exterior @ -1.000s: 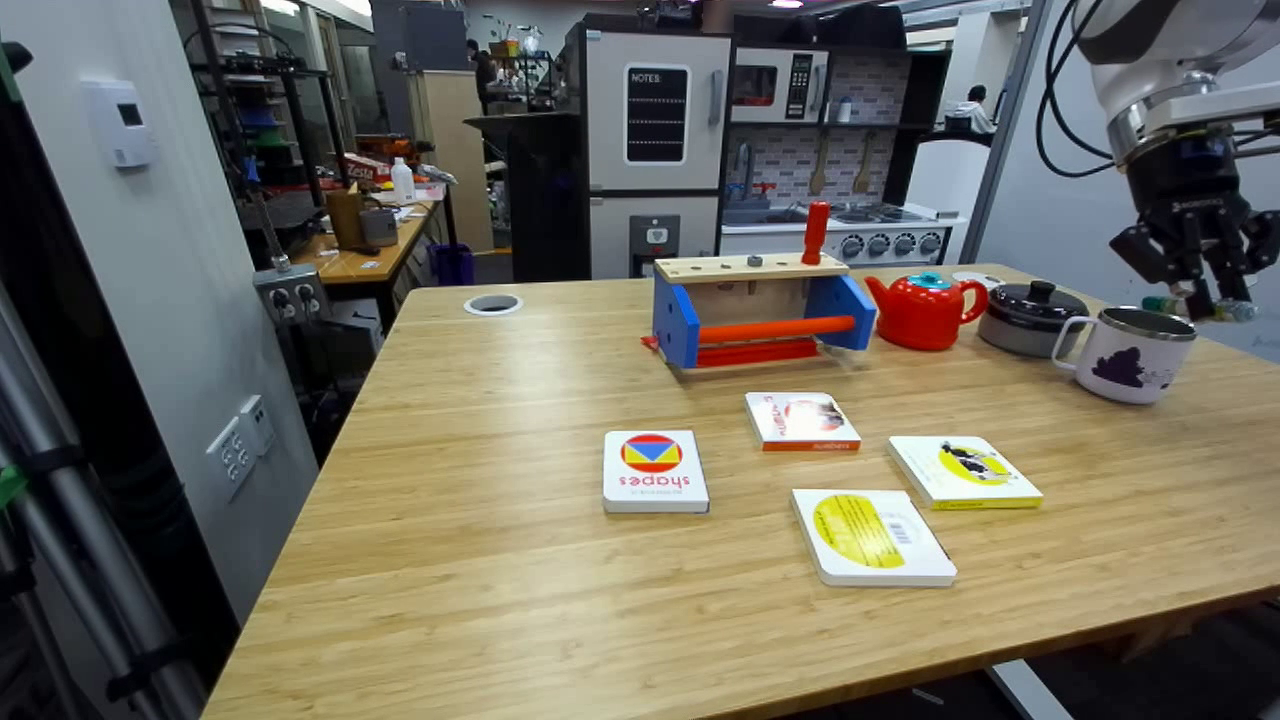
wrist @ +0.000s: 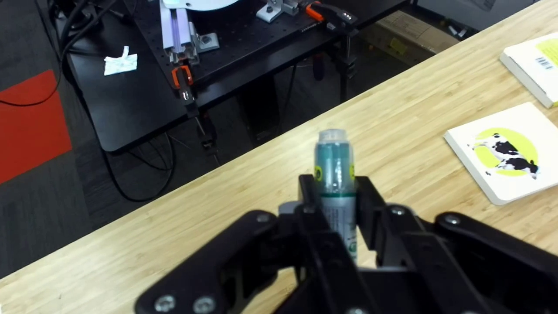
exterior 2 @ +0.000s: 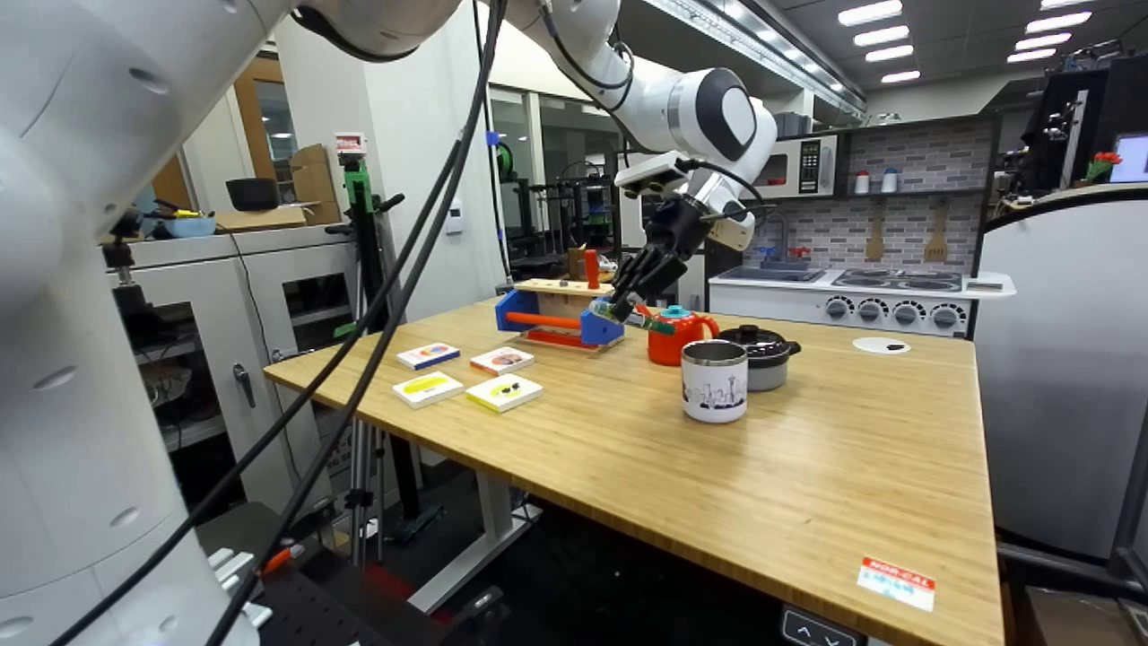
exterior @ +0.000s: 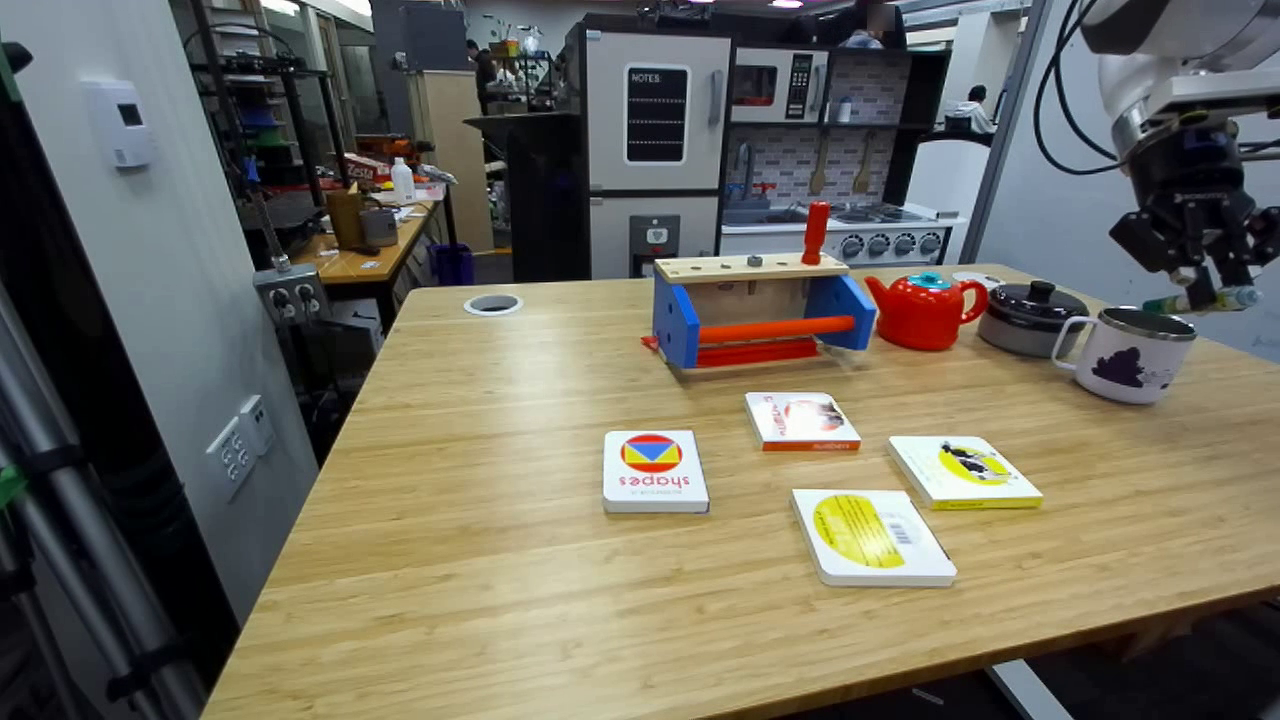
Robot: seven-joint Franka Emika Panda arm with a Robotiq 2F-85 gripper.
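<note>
A slim green-and-white tube with a clear cap is pinched between the black fingers of my gripper, which is shut on it. In exterior view 1 the tube lies nearly level in the gripper, close to the mug's rim in the picture. The white mug with a dark printed picture stands upright on the table, its handle towards the left in that view. From exterior view 2, my gripper appears up and left of the mug, with the red teapot behind the tube's end.
Beside the mug stands a dark lidded pot. A blue-and-red toy workbench sits further left. Several small board books, among them the shapes book and the cow book, lie on the table. The table's left side is clear.
In exterior view 1 my gripper has risen slightly and tilted a little, still with the tube between its fingers. The mug, teapot and books have not moved.
</note>
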